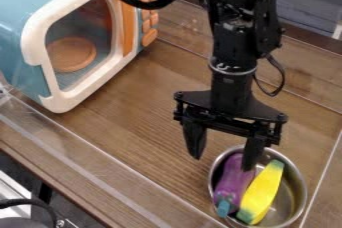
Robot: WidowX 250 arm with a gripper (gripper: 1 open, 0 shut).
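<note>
My black gripper (223, 147) hangs open, its fingers apart, just above the upper rim of a metal bowl (297, 179) at the lower right. Inside the bowl lie a purple eggplant-like toy (234, 180) with a teal end and a yellow banana-like toy (263, 191), side by side. Nothing shows held between the fingers.
A toy microwave (34, 47) in blue and white, with an orange disc inside, stands at the upper left. The middle of the wooden table (140, 142) is clear. A clear edge strip runs along the lower left.
</note>
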